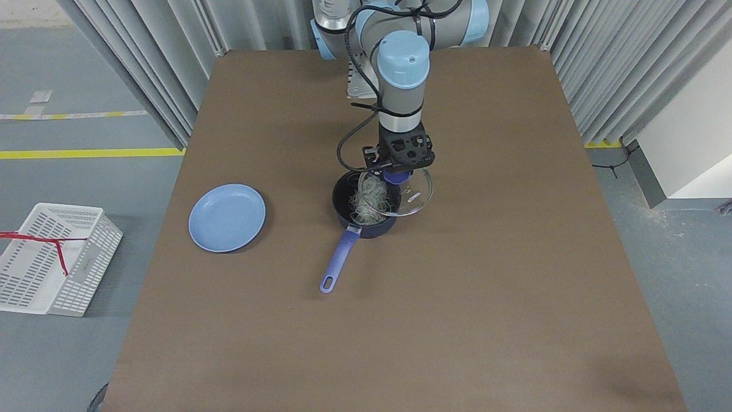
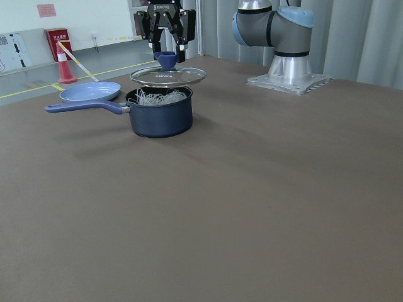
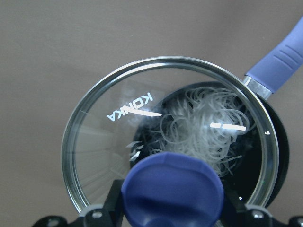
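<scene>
My gripper (image 2: 167, 51) is shut on the blue knob (image 3: 172, 189) of a glass lid (image 3: 102, 146), holding it just above the dark saucepan (image 2: 160, 123), slightly offset from it in the front and wrist views. White noodle-like strands (image 3: 199, 123) fill the pan, seen through the clear glass. The pan's blue handle (image 1: 339, 261) points toward the front of the table.
A blue plate (image 1: 226, 217) lies left of the pan on the brown table (image 1: 480, 309), which is clear to the right and front. The robot base (image 2: 289, 82) stands at the back. A white basket (image 1: 41, 274) is on the floor, left.
</scene>
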